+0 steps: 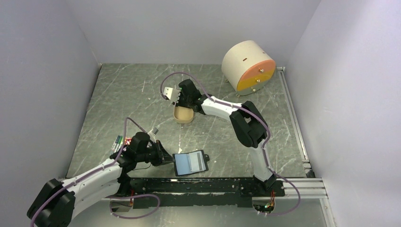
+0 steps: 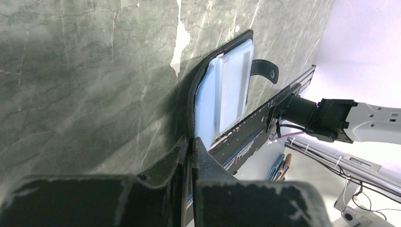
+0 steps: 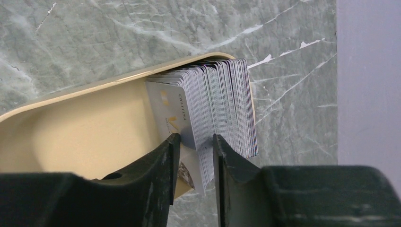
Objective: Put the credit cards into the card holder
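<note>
The black card holder (image 1: pixel 190 163) lies spread at the table's front edge, pale blue sleeves facing up. At its left edge, my left gripper is shut on the holder's dark cover. Far from it, a packed row of credit cards (image 3: pixel 220 104) stands on edge in one end of a beige box (image 3: pixel 94 123). My right gripper reaches over that end, part open. One finger is in front of the foremost card and the other overlaps the card edges, so a few cards lie between the tips. Whether both tips press on them cannot be seen.
At the back right stands a cream, rounded cabinet (image 1: pixel 243 61) with orange and yellow drawers. Some small colored items (image 1: pixel 118 143) sit beside the left arm. Between box and holder the grey table (image 1: pixel 156 113) is mostly clear.
</note>
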